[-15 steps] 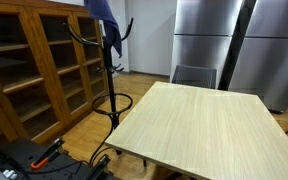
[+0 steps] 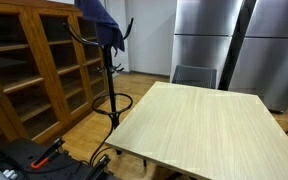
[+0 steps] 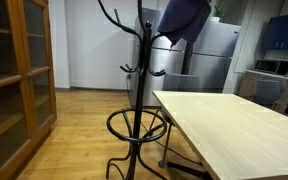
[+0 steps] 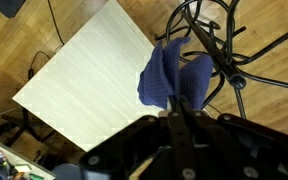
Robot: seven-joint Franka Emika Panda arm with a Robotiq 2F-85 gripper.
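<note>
A dark blue cloth (image 2: 100, 12) hangs at the top of exterior view 1, beside and above the upper hooks of a black coat rack (image 2: 111, 75). In exterior view 2 the cloth (image 3: 184, 18) shows at the top edge, close to the curved hooks of the rack (image 3: 136, 105). From above, the wrist view has my gripper shut on the cloth (image 4: 162, 76), which droops below the fingertips next to the rack's hooks (image 4: 227, 50). Whether any cloth touches a hook I cannot tell. Neither exterior view includes the gripper itself.
A pale, bare table (image 2: 204, 125) stands right of the rack, with a grey chair (image 2: 194, 76) behind it. Glass-door cabinets (image 2: 34, 65) line the left side. Steel fridges (image 2: 201, 40) are at the back.
The cloth's upper part has shifted slightly left in exterior view 1, and it spreads a little wider at the top. The rack and table look unmoved.
</note>
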